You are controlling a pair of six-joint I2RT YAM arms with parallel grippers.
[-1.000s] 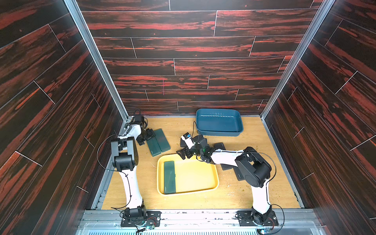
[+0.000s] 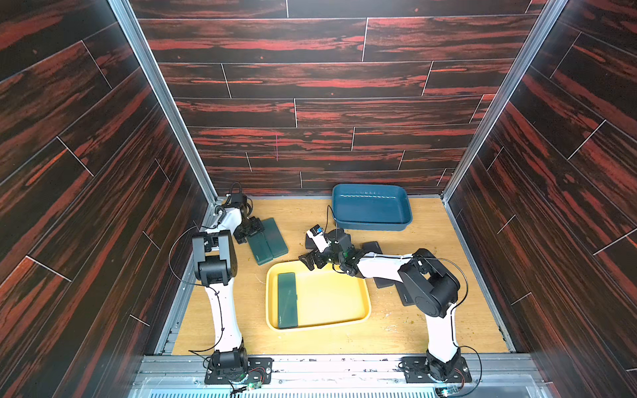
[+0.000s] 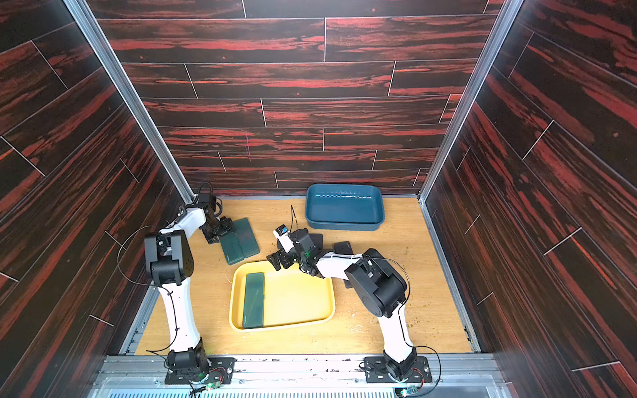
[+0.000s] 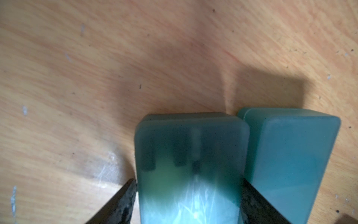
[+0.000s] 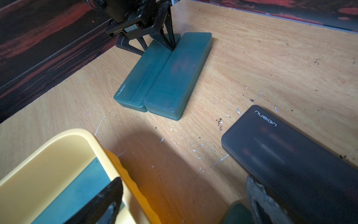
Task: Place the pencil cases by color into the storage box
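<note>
Two green pencil cases lie side by side at the back left of the table. My left gripper is shut on the left green case [image 4: 190,164], one finger at each side, the inner one wedged against the right green case [image 4: 294,156]. A third green case [image 2: 287,301] lies in the yellow box [image 2: 331,326], along its left side. My right gripper stands open over the box's back rim, nothing between its fingers. A black pencil case [image 5: 290,156] lies beyond it on the table.
At the back right stands an empty blue box [image 2: 371,225]. More black cases [image 2: 404,295] lie partly hidden beneath the right arm. The right part of the yellow box is bare, and the table's front right is clear.
The left arm's elbow has shifted slightly to the right, and its gripper has edged slightly towards the right green case. The right arm, the boxes and the cases show no movement.
</note>
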